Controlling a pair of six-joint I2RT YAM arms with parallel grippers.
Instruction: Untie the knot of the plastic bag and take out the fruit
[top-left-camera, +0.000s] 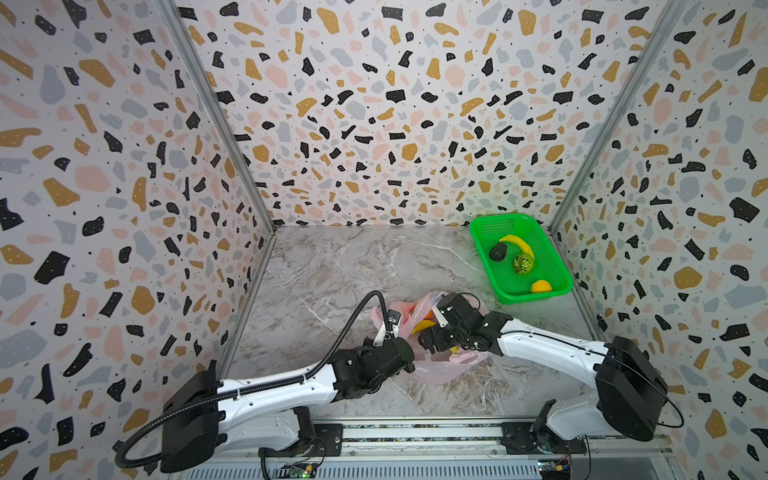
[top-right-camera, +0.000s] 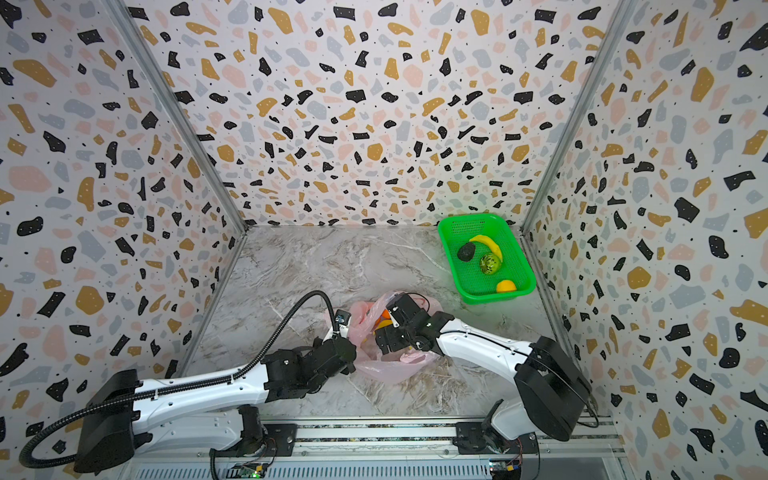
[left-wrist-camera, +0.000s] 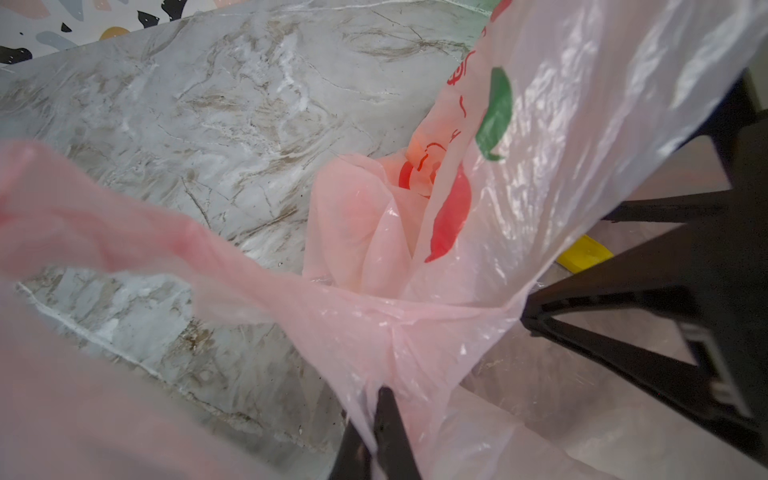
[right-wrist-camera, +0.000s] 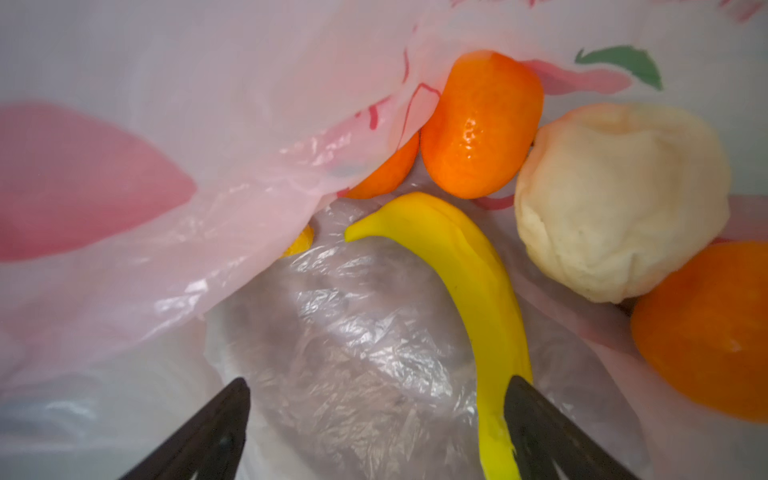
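Observation:
The pinkish plastic bag lies open at the front middle of the table. In the left wrist view my left gripper is shut on the edge of the bag, with the film rising from its fingertips. My right gripper stands open inside the bag mouth, holding nothing. Below it are a yellow banana, an orange fruit, a cream round fruit and another orange fruit. The banana runs under the right finger. Bag film partly hides another orange fruit and a small yellow piece.
A green basket stands at the back right. In it lie a banana, a dark avocado, a green patterned round fruit and an orange fruit. The table's left and back are otherwise clear. Both arms' wrists are close together over the bag.

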